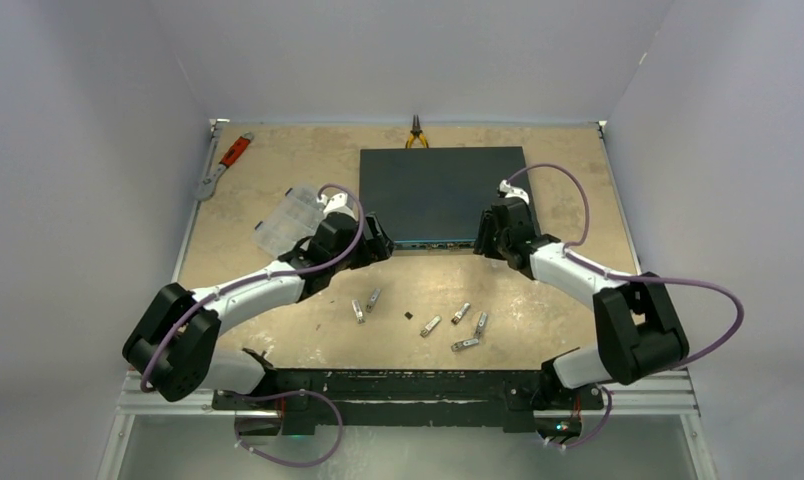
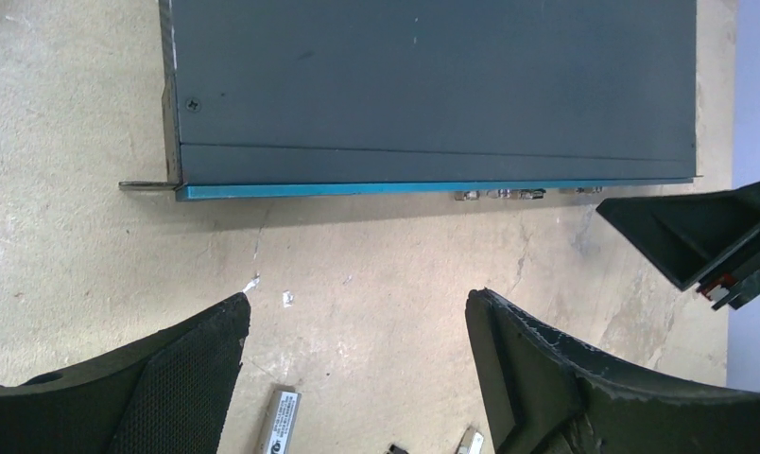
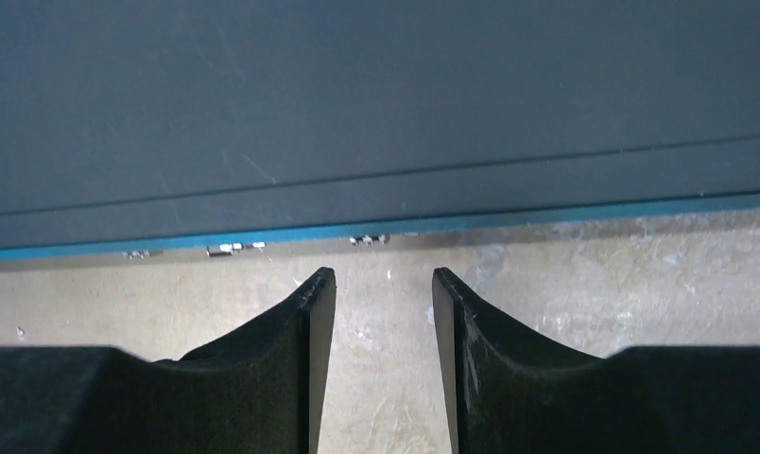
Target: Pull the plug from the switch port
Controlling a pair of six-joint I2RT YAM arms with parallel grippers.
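Note:
The dark network switch point(image 1: 443, 190) lies flat at the back of the table, its teal front edge point(image 2: 357, 188) towards the arms. Small metal plug ends jut out under that edge; in the right wrist view more plug ends point(image 3: 233, 250) show left of my right gripper. Which one sits in which port is too small to tell. My left gripper stands open in front of the switch's left part, nothing between its fingers. Also empty and open, my right gripper is at the right part of the front edge, with bare table between its fingers.
Several loose metal modules point(image 1: 431, 326) and a small black piece point(image 1: 408, 315) lie on the table in front. A clear compartment box point(image 1: 288, 220) is behind the left arm. Pliers point(image 1: 416, 135) and a red-handled tool point(image 1: 226, 163) lie farther back.

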